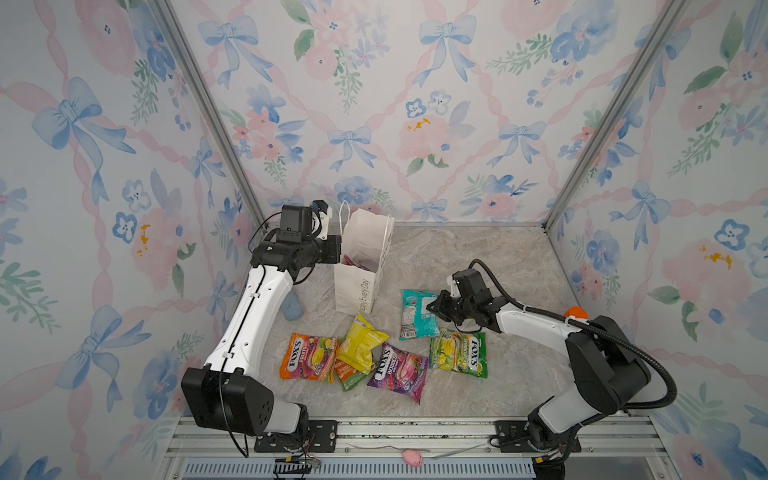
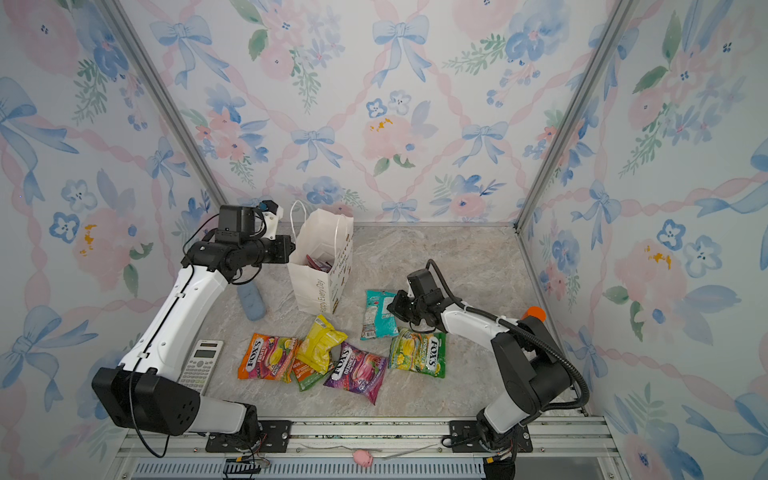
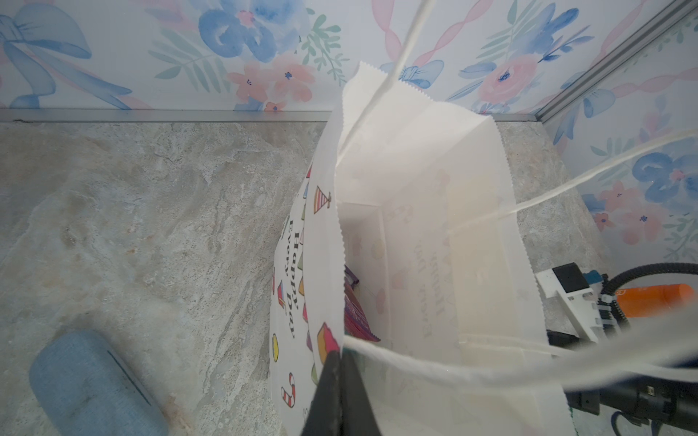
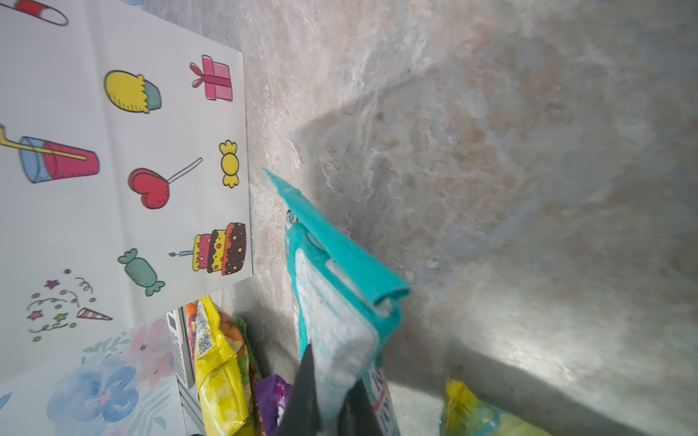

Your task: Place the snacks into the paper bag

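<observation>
The white paper bag [image 1: 353,289] stands upright, its mouth gaping, with a dark red packet [image 3: 358,316] visible low inside. My left gripper is shut at the bag's near-left rim, with the paper edge running down between its fingers. A teal snack packet [image 4: 331,279] is pinched in my right gripper, which is shut on it to the right of the bag. On the table lie an orange packet [image 1: 310,357], a yellow packet [image 1: 361,342], a purple packet [image 1: 399,371] and a green-yellow packet [image 1: 459,353]. An orange-green packet [image 1: 349,373] is partly covered by the yellow one.
A blue-grey case [image 3: 98,385] rests left of the bag. A calculator [image 2: 201,366] lies at the front left. Behind my right forearm shows an orange-capped item [image 2: 534,313]. The table's back right is clear.
</observation>
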